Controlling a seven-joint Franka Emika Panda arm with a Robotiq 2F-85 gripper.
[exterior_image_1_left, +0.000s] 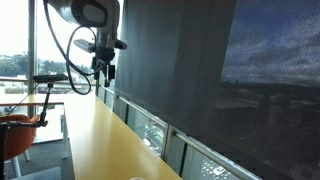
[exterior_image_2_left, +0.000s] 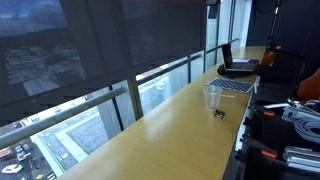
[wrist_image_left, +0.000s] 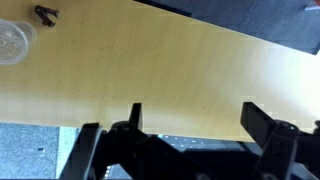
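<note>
My gripper is open above the wooden table, its two dark fingers wide apart and nothing between them. In exterior view 1 the gripper (exterior_image_1_left: 113, 60) hangs high over the table's far part. A clear cup (wrist_image_left: 12, 43) lies in the upper left of the wrist view, cut by the frame's edge. Close beside it is a small black object (wrist_image_left: 46, 15), too small to identify. From exterior view 2, the cup (exterior_image_2_left: 212, 99) stands on the table with the black object (exterior_image_2_left: 220, 113) just in front of it. Both are well clear of my fingers.
A dark laptop-like object (exterior_image_2_left: 236, 66) stands farther along the table, with a pale flat item (exterior_image_2_left: 232, 86) in front. Dark blinds (exterior_image_1_left: 195, 70) and windows line one long side. Most of the wooden table (exterior_image_2_left: 150, 145) is bare. An orange chair (exterior_image_1_left: 18, 140) stands off the other side.
</note>
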